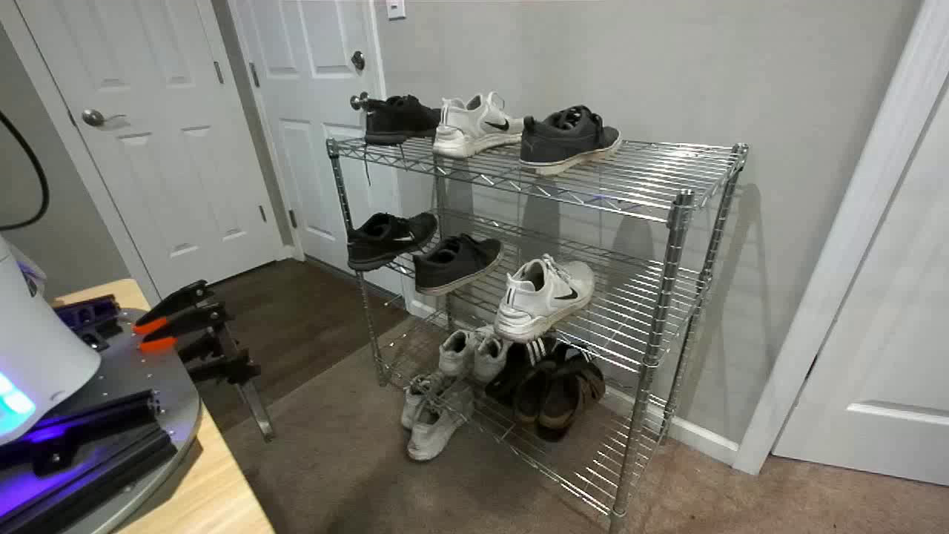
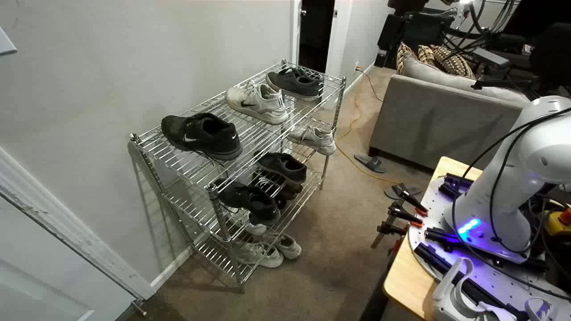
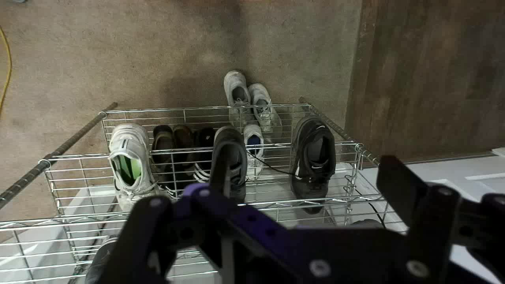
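Note:
In the wrist view my gripper stands open, its dark fingers (image 3: 402,189) wide apart with nothing gripped between them. It looks down over a wire shoe rack (image 1: 685,213). On the top shelf are a black shoe (image 1: 400,120), a white shoe (image 1: 476,127) and a dark grey shoe (image 1: 569,141). The middle shelf bears a black shoe (image 3: 315,156), a dark shoe (image 3: 230,151) and a white shoe (image 3: 128,161). The black one shows beyond the gap between the fingers; a finger partly covers the dark one. The exterior views do not show the gripper.
Light sneakers (image 1: 440,427) and brown and black footwear (image 1: 556,391) crowd the low shelf and its front edge. My arm's base (image 2: 492,214) stands on a wooden table (image 2: 401,283) with clamps (image 2: 404,214) on its edge. Each upper shelf has bare wire at one end.

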